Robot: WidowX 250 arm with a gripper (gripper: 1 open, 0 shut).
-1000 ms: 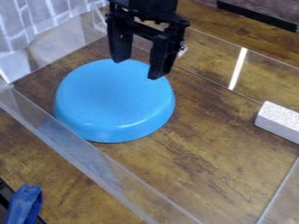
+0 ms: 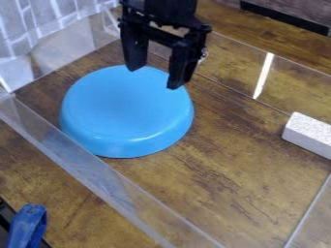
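The black gripper [image 2: 155,60] hangs at the top centre of the camera view, its two fingers pointing down and standing apart, with nothing seen between them. It is above the back edge of a large round light-blue disc [image 2: 127,116], which lies flat on the wooden floor. Part of the disc's far side is hidden by the gripper.
A white block [image 2: 308,134] lies at the right edge. A dark-blue object [image 2: 29,227] sits at the bottom left. Clear panels run along the left and right sides. Bare wood [image 2: 214,174] fills the lower right.
The gripper has shifted very slightly, with its right finger a little further right and lower. The disc and the other objects have not moved.
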